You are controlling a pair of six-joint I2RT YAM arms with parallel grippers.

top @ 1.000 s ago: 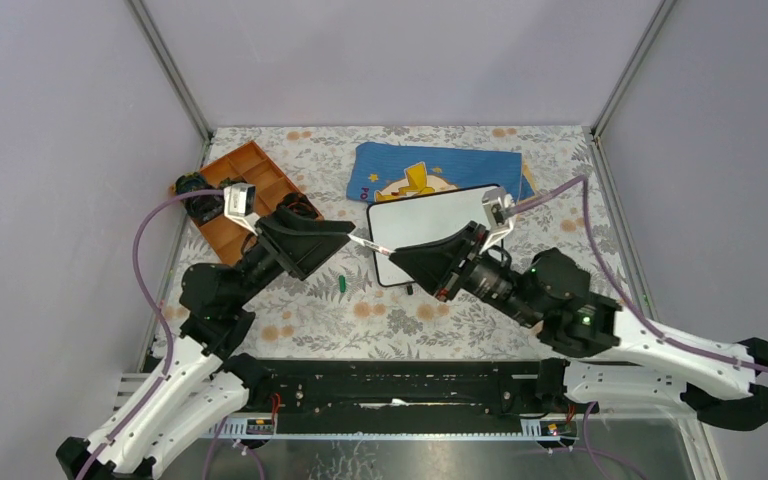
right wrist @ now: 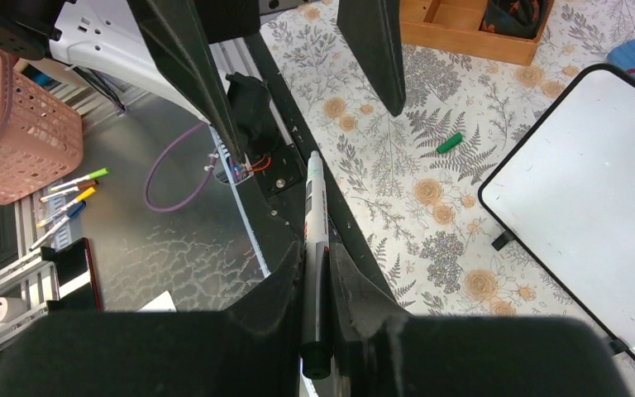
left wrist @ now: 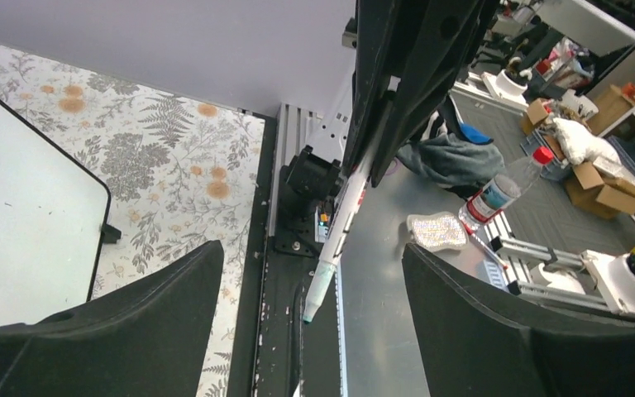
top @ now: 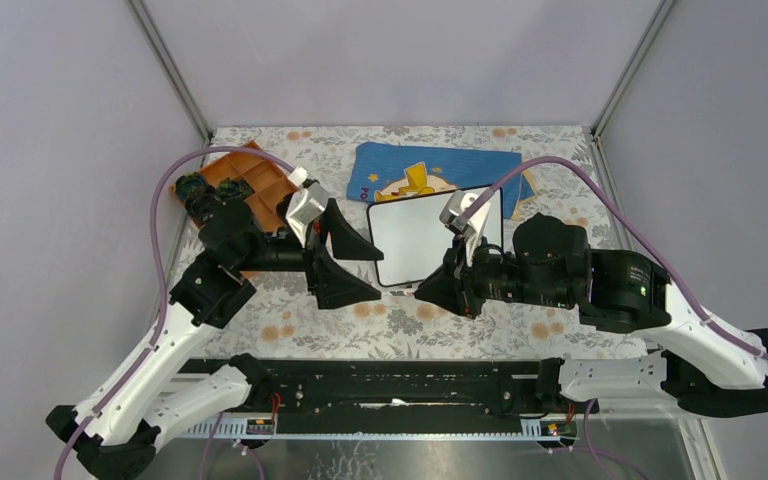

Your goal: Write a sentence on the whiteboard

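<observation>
A slim white marker [right wrist: 316, 207] is held by my right gripper [top: 420, 291], which is shut around its barrel. One end of the marker [left wrist: 322, 285] shows a pale teal tint and points toward my left gripper [top: 378, 274]. That left gripper is partly open, nothing between its fingers; the marker's end is close to its lower fingertip in the top view. Behind both grippers lies the blank whiteboard [top: 420, 235], black-edged, partly covered by the right arm. A small green cap [right wrist: 450, 142] rests on the patterned tabletop, hidden in the top view.
A blue printed cloth [top: 480, 162] lies behind the whiteboard. At the back left, an orange compartment tray [top: 245, 165] holds dark items. Several other markers [right wrist: 74, 184] lie beside a pink basket [right wrist: 37, 136]. The tabletop's front strip is clear.
My left gripper, nearly closed at the marker's end before, has spread its fingers and moved slightly toward the front. The right gripper has turned, bringing the marker lower and almost level in the top view.
</observation>
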